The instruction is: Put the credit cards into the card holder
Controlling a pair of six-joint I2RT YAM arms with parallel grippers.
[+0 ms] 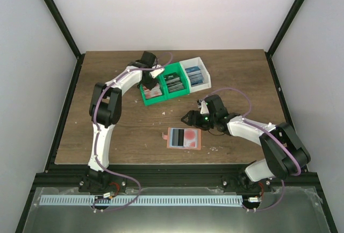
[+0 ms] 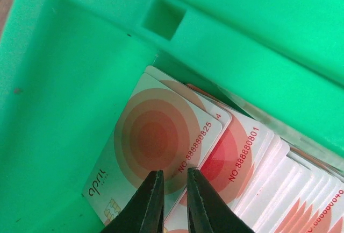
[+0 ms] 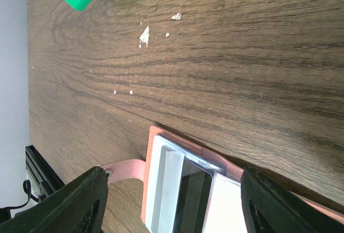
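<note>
In the left wrist view, my left gripper is down inside the green box, its narrow fingers close together around the edge of a white-and-red card [image 2: 153, 131] marked 88880825. The card leans flat against other red cards [image 2: 244, 147] standing in the same compartment. The card holder [image 1: 184, 139], with a pinkish border and a small tab, lies open on the table. A dark card [image 3: 191, 200] and a red one show in it. My right gripper hangs over the holder with fingers wide apart and nothing between them.
The green box [image 1: 166, 97] has a second compartment of dark cards [image 1: 173, 82]. Beside it on the right stands a white box [image 1: 206, 85] with blue cards [image 1: 194, 75]. Bare table [image 1: 145, 128] lies between boxes and holder.
</note>
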